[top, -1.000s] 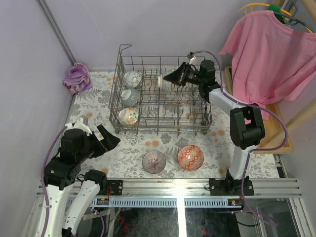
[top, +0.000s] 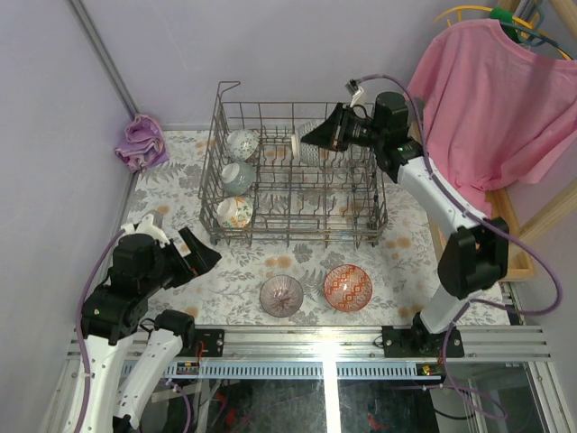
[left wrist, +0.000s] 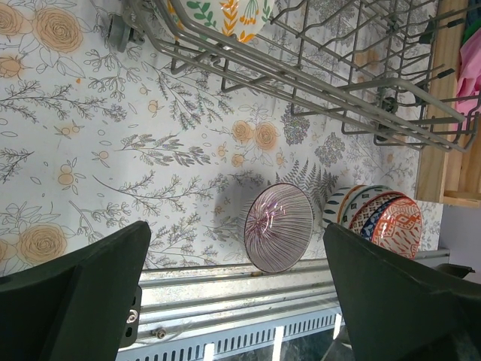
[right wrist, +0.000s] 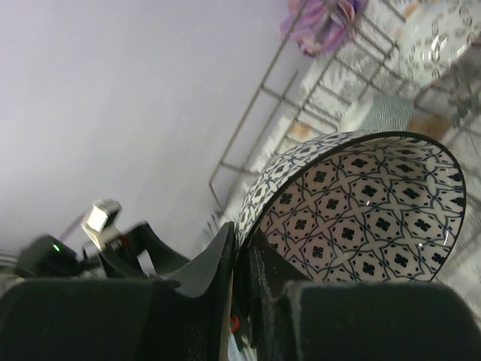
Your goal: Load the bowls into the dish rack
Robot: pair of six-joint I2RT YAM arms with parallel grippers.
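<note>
My right gripper [top: 326,135] is shut on the rim of a black-and-white patterned bowl [right wrist: 361,210], held on its side over the back middle of the dish rack [top: 288,216]. Three bowls stand tilted along the rack's left side: a white speckled one [top: 242,142], a pale blue one [top: 236,178] and a floral one [top: 233,213]. A pink striped bowl [top: 281,295] and an orange patterned bowl [top: 347,287], stacked on others in the left wrist view, sit in front of the rack. My left gripper [top: 200,257] stands open and empty at the front left.
A purple cloth [top: 141,142] lies at the back left. A pink shirt [top: 487,99] hangs at the right above a wooden tray [top: 514,265]. The rack's front right is empty, as is the counter between the rack and my left gripper.
My right arm has shifted outward to the right at its elbow, while the gripper and held bowl moved only slightly over the rack. The left arm is unmoved.
</note>
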